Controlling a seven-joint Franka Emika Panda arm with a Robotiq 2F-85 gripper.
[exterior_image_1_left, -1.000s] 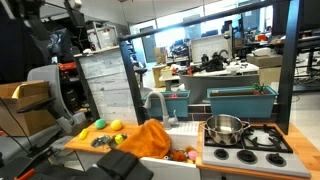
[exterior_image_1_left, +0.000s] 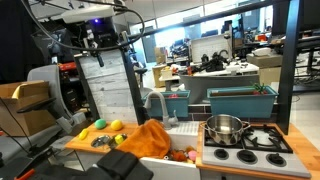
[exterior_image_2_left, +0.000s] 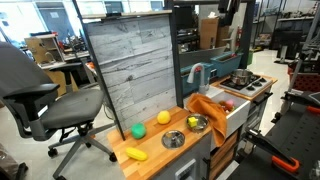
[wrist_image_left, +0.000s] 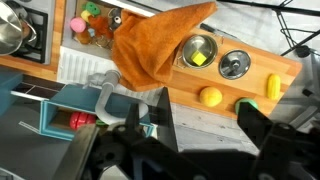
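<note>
High above the worktop, my gripper stands open, its dark fingers wide apart with nothing between them. Beneath it in the wrist view lie a yellow lemon-like item (wrist_image_left: 210, 96) and a green round item (wrist_image_left: 243, 105). A small metal pot (wrist_image_left: 206, 42) holds a yellow piece (wrist_image_left: 198, 58). Beside the pot is a round lid (wrist_image_left: 235, 64), and a long yellow item (wrist_image_left: 273, 87) lies near the wood's edge. An orange cloth (exterior_image_1_left: 152, 138) drapes over the counter and into the sink's side.
Several colourful pieces (wrist_image_left: 100, 20) sit in the white sink, close to a grey faucet (wrist_image_left: 106, 95). A larger pot (exterior_image_1_left: 226, 128) stands on the stove (exterior_image_1_left: 250, 152). An upright grey panel (exterior_image_2_left: 130, 65) borders the worktop's back. Blue bins (exterior_image_1_left: 243, 104) stand behind the counter.
In exterior view 1 the arm has swung in from the upper left, moving right across the view, with its gripper now over the worktop's left part. The objects on the counter have not moved.
</note>
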